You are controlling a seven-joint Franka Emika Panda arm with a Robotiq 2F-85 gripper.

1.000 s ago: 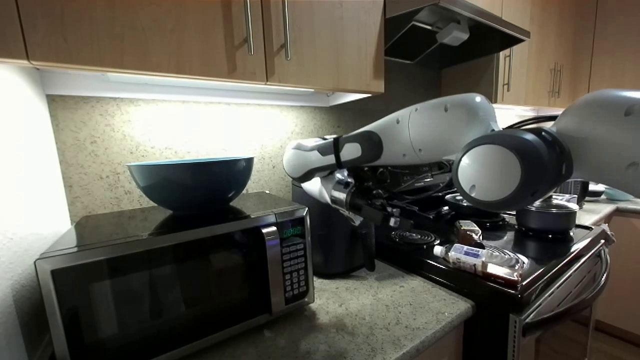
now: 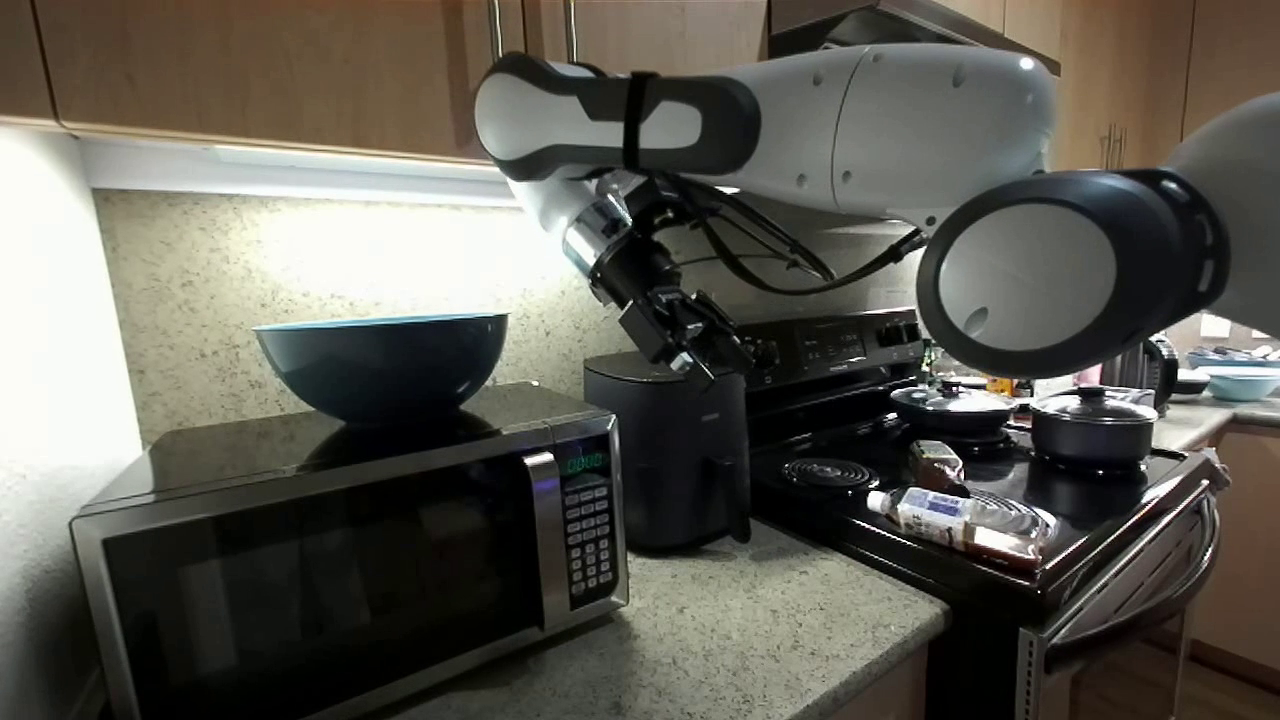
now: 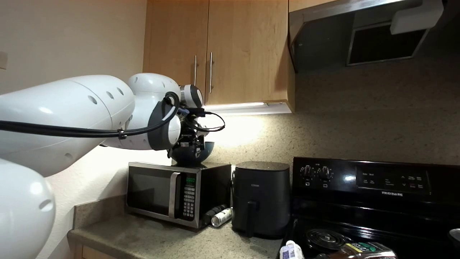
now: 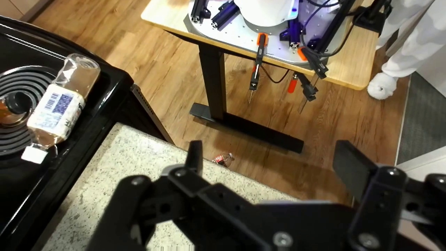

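My gripper is open in the wrist view, its two dark fingers wide apart with only floor and counter edge showing beyond them. In the first exterior view the gripper [image 2: 708, 360] hangs in the air, to the right of a large dark blue bowl [image 2: 384, 366]. That bowl rests upright on top of the microwave [image 2: 324, 576], whose door is closed. The black air fryer [image 2: 666, 468] appears below the gripper there. From the second exterior view, the wrist hides part of the bowl [image 3: 208, 150].
A clear bottle [image 4: 56, 106] with a white label lies on the stove. Pots [image 2: 1092, 426] stand on its burners. Upper cabinets [image 3: 248, 51] hang overhead. A small can [image 3: 222, 217] lies between microwave and air fryer. The counter front [image 2: 768, 624] is clear.
My arm has risen and shifted left, bringing the gripper from over the stove side up to about the air fryer's top. The bowl, microwave and bottle have stayed put.
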